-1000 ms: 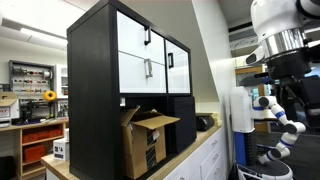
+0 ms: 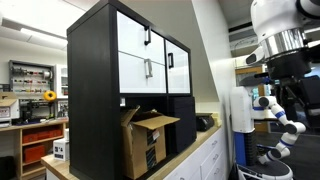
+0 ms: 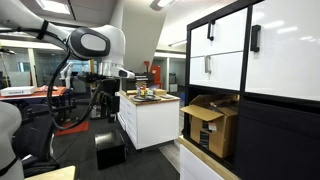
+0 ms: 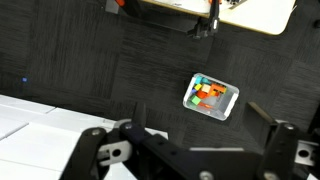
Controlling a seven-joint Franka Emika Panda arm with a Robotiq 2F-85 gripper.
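Seen from the wrist, my gripper is open, its dark fingers spread apart at the lower edge with only floor between them. Beyond them, well below, a pale tray [image 4: 211, 97] with several small coloured pieces rests on the dark floor. In the second exterior view the white arm [image 3: 95, 42] reaches in from the left, away from the cabinet. An open cardboard box [image 2: 147, 138] sits in the lower compartment of the dark cabinet [image 2: 97, 95], under white doors with handles.
A white drawer unit [image 3: 148, 121] with items on its top stands behind the arm. White drawers [image 2: 205, 160] run below the cabinet. A wooden-topped surface [image 4: 250, 12] crosses the wrist view's upper edge; a white surface [image 4: 40, 145] fills its lower left.
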